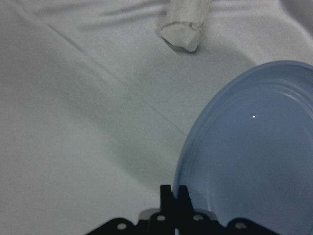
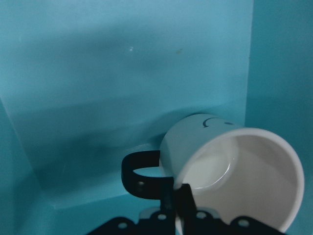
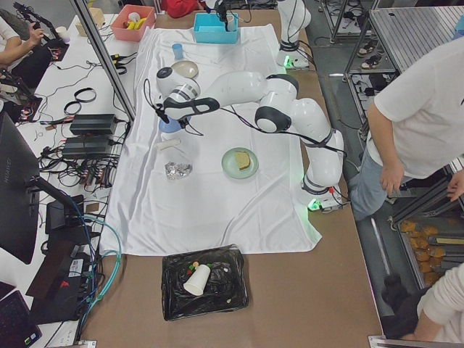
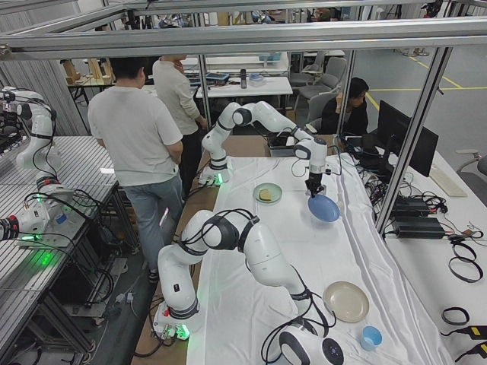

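My left gripper is shut on the rim of a blue plate (image 1: 249, 152), seen also in the right camera view (image 4: 323, 210) over the white cloth. A crumpled paper roll (image 1: 185, 24) lies beside it, and a foil lump (image 3: 177, 170) is nearer the camera. My right gripper is shut on a white mug (image 2: 195, 147) with a black handle, inside a light blue bin (image 2: 73, 58).
A green plate with a yellow piece (image 3: 234, 169), a beige plate (image 4: 346, 302) and a blue cup (image 4: 371, 338) share the cloth. A black-lined tray (image 3: 232, 304) sits on the brown table below. People stand along the right edge.
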